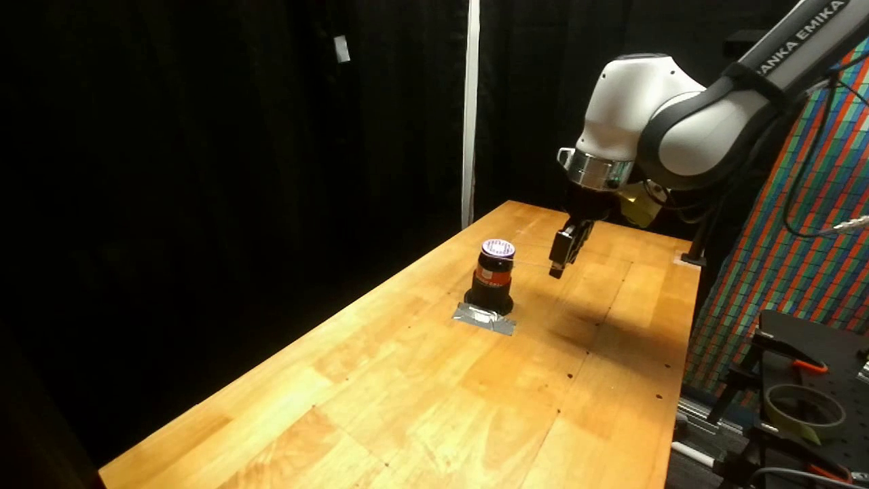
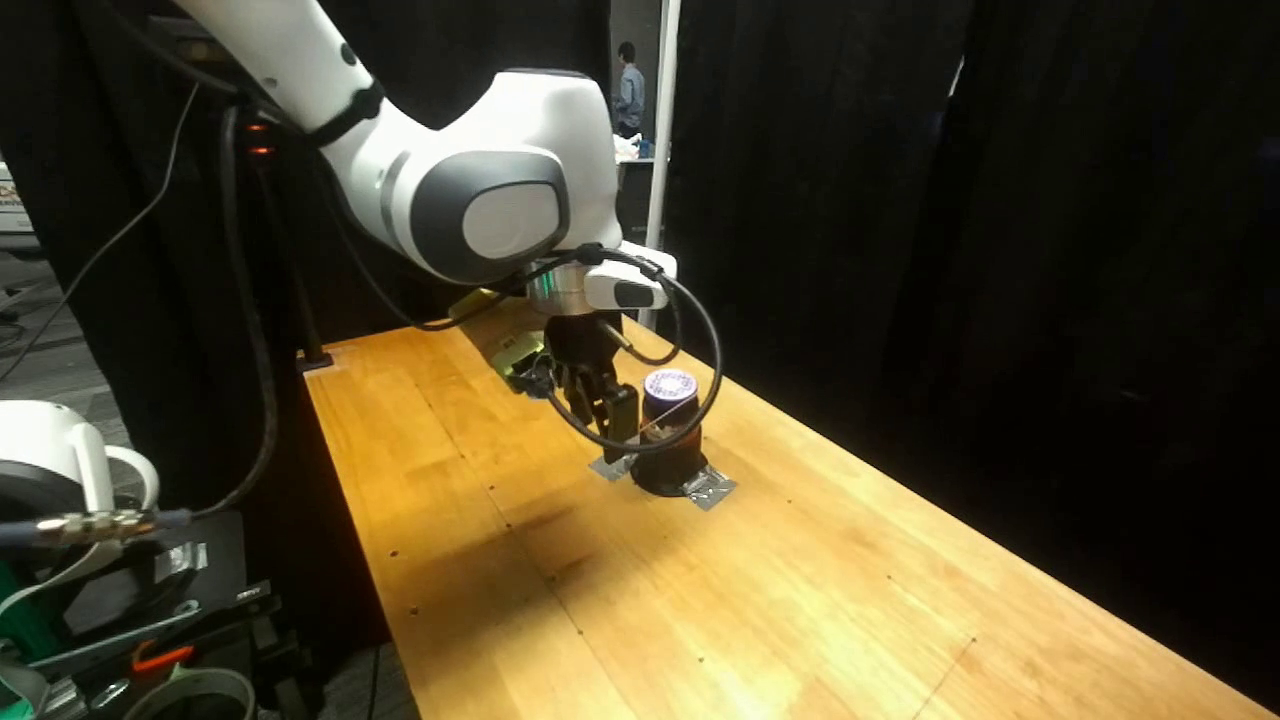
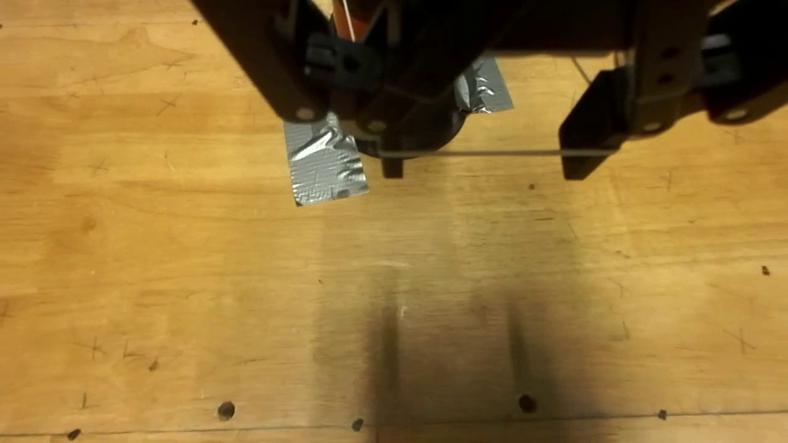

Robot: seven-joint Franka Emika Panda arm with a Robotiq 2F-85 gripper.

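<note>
A dark jar [image 1: 493, 281] with a red label and a purple-and-white lid [image 1: 497, 248] stands upright on the table. Its black base [image 2: 667, 476] has grey duct tape [image 3: 325, 166] at its sides. My gripper [image 1: 559, 269] hangs above the table beside the jar, clear of its lid. In the wrist view the two fingers are apart, so the gripper is open. A thin cord or band [image 3: 495, 154] spans from one fingertip to the other. From outside, a thin line [image 1: 531, 262] runs between jar and fingers; how it is attached is unclear.
The wooden table [image 1: 391, 391] is otherwise bare, with wide free room in front. A looped arm cable [image 2: 716, 348] hangs near the jar in exterior view 2. A dark side cart [image 1: 847, 350] with a tape roll [image 1: 804, 407] and clamps stands beyond the table edge.
</note>
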